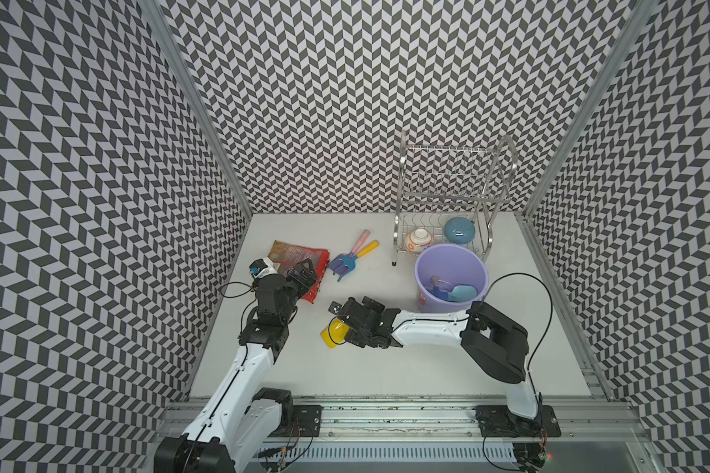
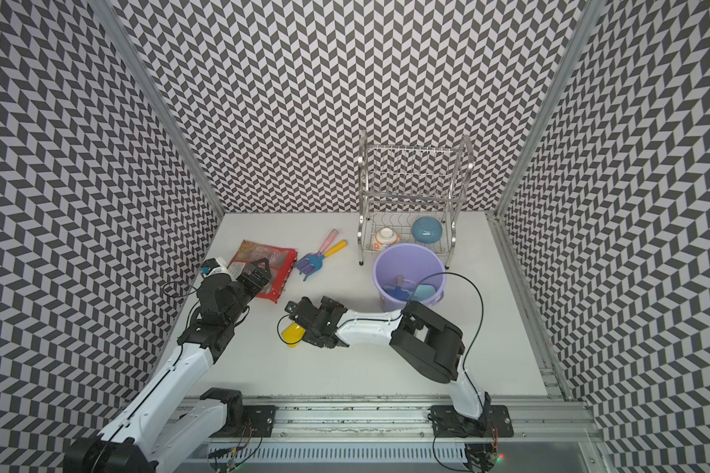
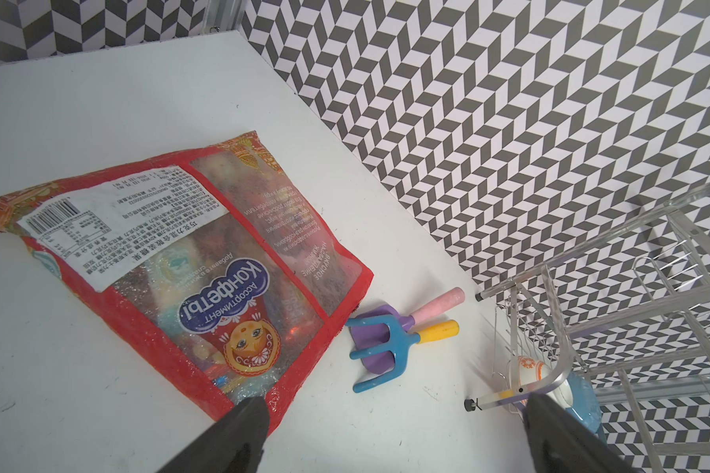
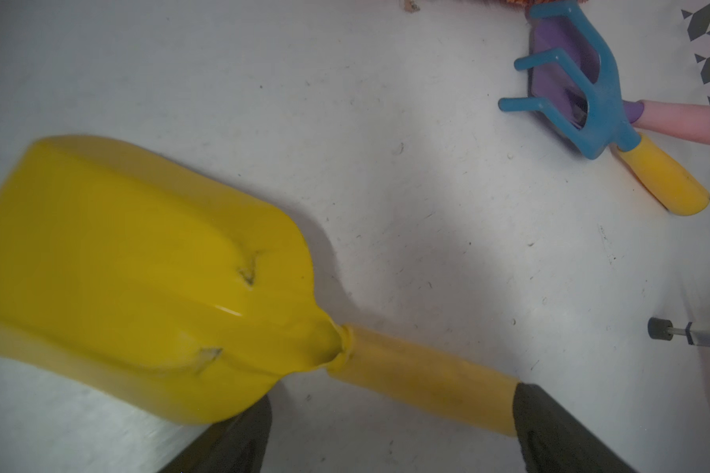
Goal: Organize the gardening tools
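A yellow shovel (image 4: 150,276) lies on the table, its handle (image 4: 426,378) running between the spread fingers of my right gripper, which is open and holds nothing. My left gripper is open and empty; from above it hangs over the red candy bag. A blue fork (image 3: 398,347) with a yellow handle lies over a purple trowel (image 3: 370,339) with a pink handle, just right of the bag. Inside the purple bucket (image 1: 426,272) rest a light-blue tool (image 1: 463,292) and a darker blue one (image 1: 438,292).
The red candy bag (image 3: 213,276) lies at the left. A metal dish rack (image 1: 400,197) behind the bucket carries a white-orange bowl (image 1: 419,238) and a blue bowl (image 1: 459,229). The table's front right is clear.
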